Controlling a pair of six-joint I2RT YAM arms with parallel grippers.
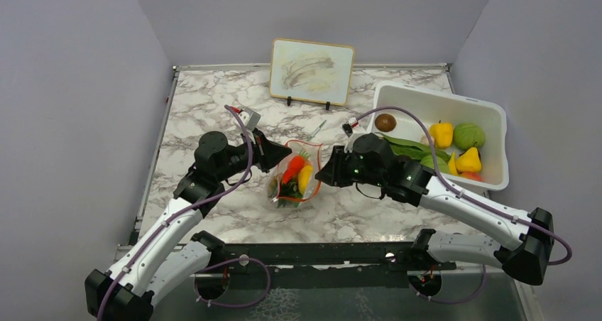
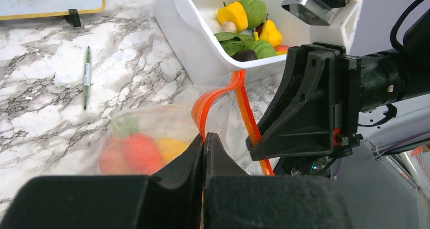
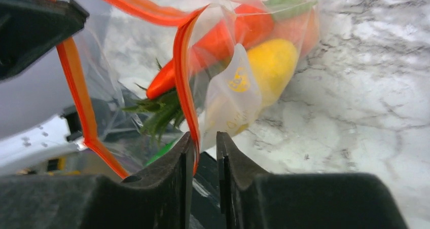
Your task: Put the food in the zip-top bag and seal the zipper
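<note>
The clear zip top bag (image 1: 304,152), rimmed with an orange zipper (image 3: 182,62), stands with its mouth spread. Inside it lie a red-orange pepper or carrot (image 3: 218,41), a yellow item (image 3: 274,62) and green leafy stems (image 3: 161,115). My left gripper is shut on the bag's orange rim at one side of the mouth. On the opposite side, my right gripper is part open. The orange rim runs down between its fingers, close against one of them, with a gap to the other.
A white bin (image 1: 497,143) at the right holds several vegetables, among them a green round one (image 1: 468,135). A marker (image 2: 87,79) lies behind the bag, and a small whiteboard (image 1: 311,69) stands at the back. The table's left side is clear.
</note>
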